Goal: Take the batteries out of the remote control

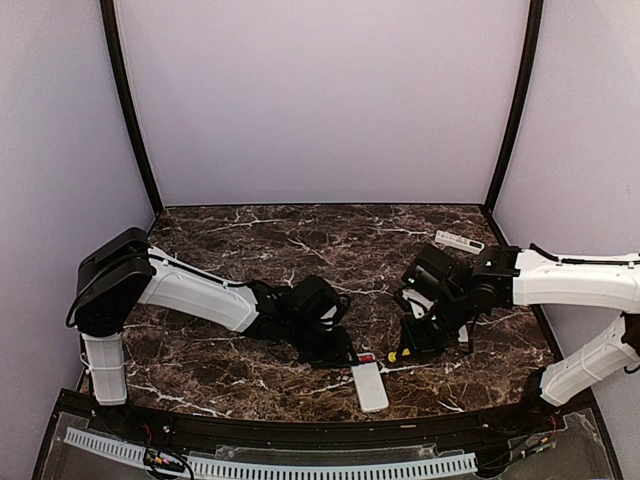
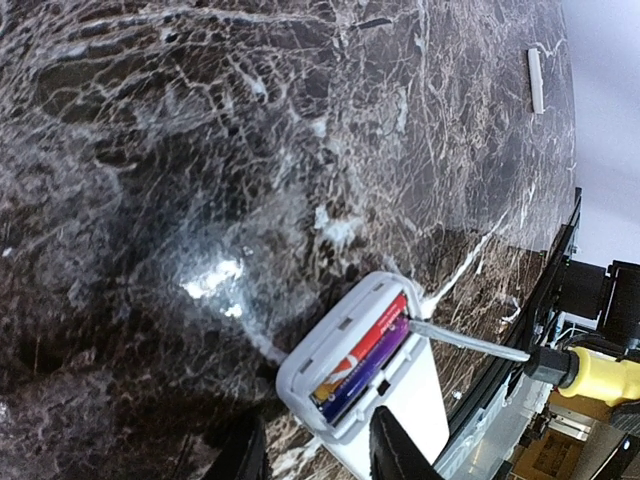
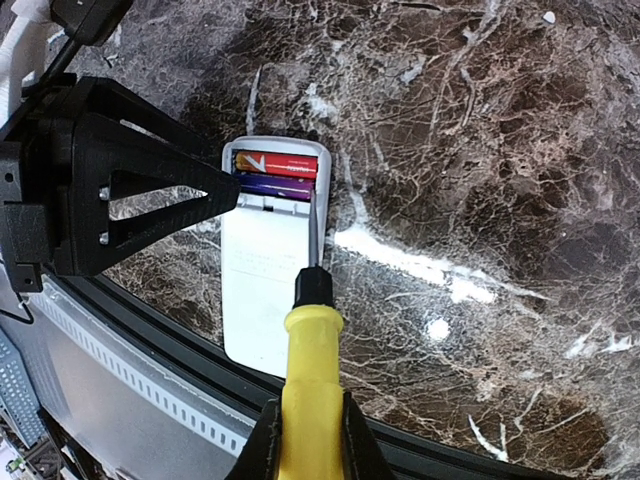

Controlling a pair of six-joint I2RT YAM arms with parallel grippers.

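Observation:
The white remote control point(image 1: 370, 390) lies at the table's front, its battery compartment uncovered, holding a red battery point(image 3: 275, 164) and a purple battery point(image 3: 270, 185). My right gripper is shut on a yellow-handled screwdriver point(image 3: 312, 360), whose tip reaches into the compartment's right end at the purple battery. My left gripper is at the compartment's end opposite the screwdriver, fingers apart, with its fingertips at the remote's rim; nothing shows held between them.
A white strip-like object point(image 1: 459, 241) lies at the back right of the marble table. Another light object is partly hidden behind the right arm. The back and left of the table are otherwise clear.

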